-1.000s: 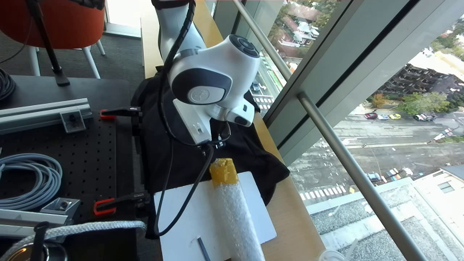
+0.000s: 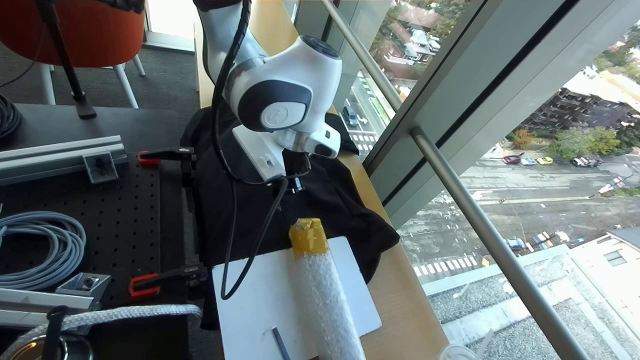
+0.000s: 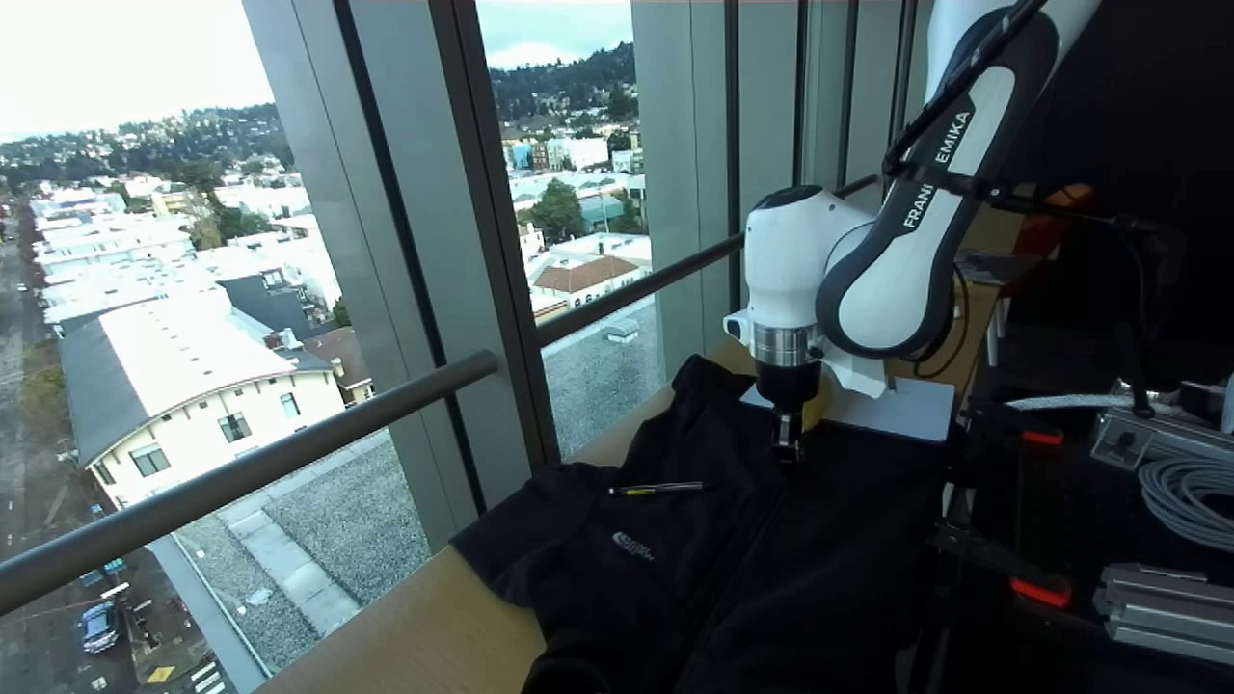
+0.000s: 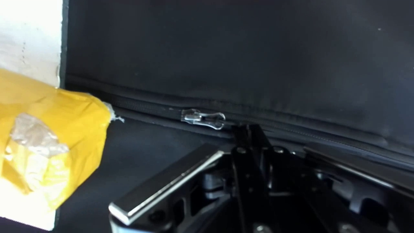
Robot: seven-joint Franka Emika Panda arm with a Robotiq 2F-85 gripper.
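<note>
A black jacket [image 3: 706, 555] lies spread on the wooden ledge, its zipper line running lengthwise. In the wrist view a silver zipper slider [image 4: 190, 116] sits on that line, its metal pull [image 4: 214, 121] pointing towards my gripper. The fingers look shut right at the pull's far end, apparently on its dark tip, though black on black hides the exact contact. In exterior view 2 my gripper [image 3: 790, 445] points down, low over the jacket. From exterior view 1, the hand hides most of the gripper [image 2: 294, 186].
A bubble-wrapped roll with a yellow-taped end [image 2: 309, 237] rests on a white board [image 2: 252, 294] at one jacket end. A pen [image 3: 656, 490] lies on the jacket. A clamp [image 2: 162, 282] edges the black table, and a railing [image 3: 382, 428] runs along the windows.
In exterior view 1, the arm and hand have shifted up and left, away from the taped roll. The hanging cable has swung with them; the roll and board have stayed put.
</note>
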